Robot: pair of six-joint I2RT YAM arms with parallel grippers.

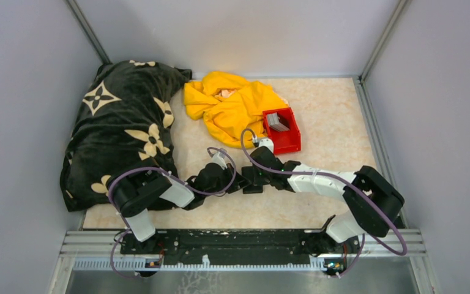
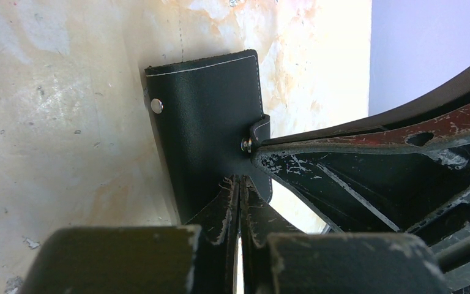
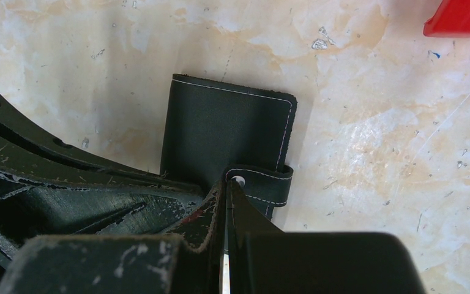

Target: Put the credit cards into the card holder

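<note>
The black leather card holder [image 3: 232,122] lies on the table between both arms, its strap [image 3: 263,184] folded over the edge onto the upper face. In the right wrist view my right gripper is shut, fingertips at the silver snap on the strap; whether they touch it is hard to tell. My left gripper is also shut, its tips over the lower part of the holder [image 2: 202,122]. Nothing shows between the fingers of either one. A pale stack, seemingly the cards [image 1: 278,122], sits inside the red box [image 1: 290,147].
Behind the arms lies a crumpled yellow cloth [image 1: 229,110], beside the red box. A large dark patterned cushion [image 1: 122,135] fills the left side. Table space at the right and back right is clear. The two grippers are very close together.
</note>
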